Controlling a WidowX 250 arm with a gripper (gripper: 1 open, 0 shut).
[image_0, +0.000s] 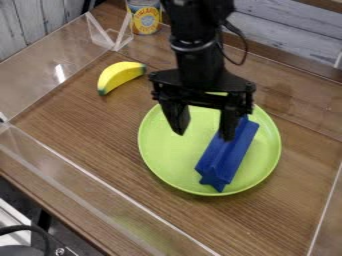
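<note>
My gripper hangs open over a light green plate, its dark fingers spread, one over the upper left of the plate and the other at the upper end of a blue star-ended bar. The bar lies lengthwise on the right half of the plate, its top end partly hidden by the right finger. Whether that finger touches it I cannot tell.
A toy banana lies on the wooden table at upper left. A can stands at the back. Clear walls edge the table. The wood left of the plate is bare.
</note>
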